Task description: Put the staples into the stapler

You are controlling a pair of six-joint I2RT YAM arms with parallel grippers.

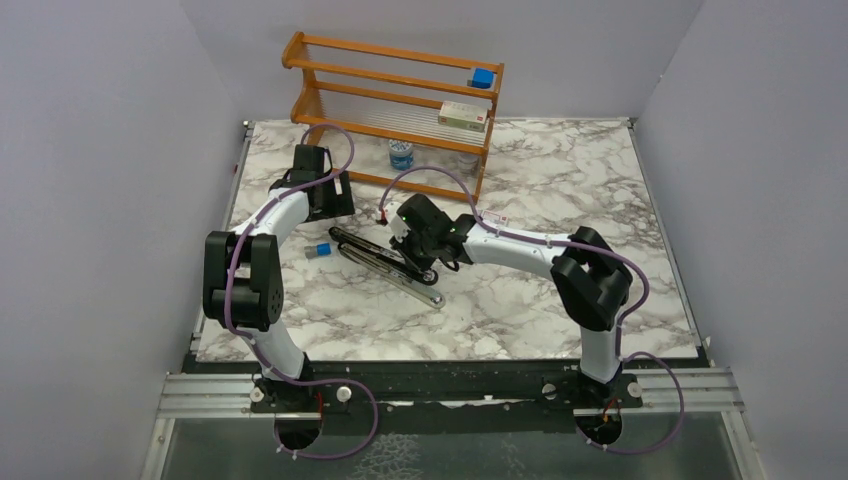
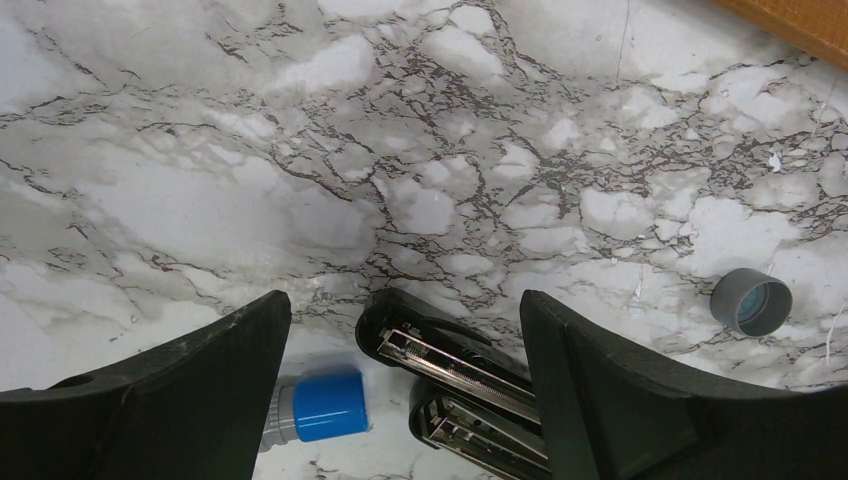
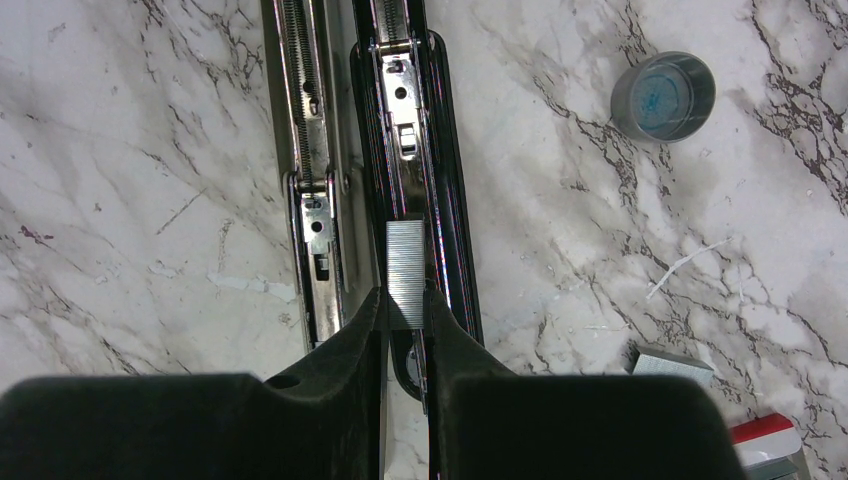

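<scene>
Two staplers lie opened on the marble table, a dark one and a grey one side by side. A strip of staples (image 3: 405,262) is pinched at one end by my right gripper, which is shut on it above the dark stapler. Whether the strip touches the metal channel beneath cannot be told. Up and to the left of the staplers, my left gripper hangs open with nothing between its fingers. The staplers' far ends show below those fingers.
A blue-capped small bottle (image 2: 330,405) lies left of the staplers. Behind them stand a small grey cup (image 2: 752,302) and a wooden rack (image 1: 400,130). A grey staple block (image 3: 672,365) and a red-and-white item (image 3: 768,440) lie to the right. The table's right edge is clear.
</scene>
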